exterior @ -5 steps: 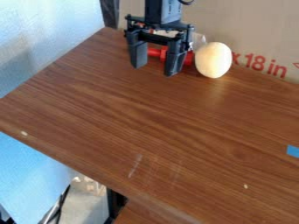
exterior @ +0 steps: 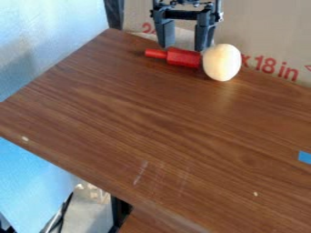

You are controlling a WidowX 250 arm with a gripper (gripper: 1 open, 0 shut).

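Note:
At the back of the wooden table, a red cylindrical object (exterior: 180, 58), like a small rolling pin, lies on its side. Just right of it rests a cream egg-shaped object (exterior: 221, 62). My black gripper (exterior: 184, 42) is at the top of the view, its two fingers apart above and around the back of the red object, open; whether it touches the red object I cannot tell.
The wooden table (exterior: 134, 136) is clear across its middle and front. A cardboard box (exterior: 274, 36) stands behind it. A blue tape piece (exterior: 305, 157) is at the right; a light blue panel (exterior: 36, 55) borders the left.
My gripper has moved up and back in the view, from in front of the red object to above and behind it, uncovering it. The objects look unmoved.

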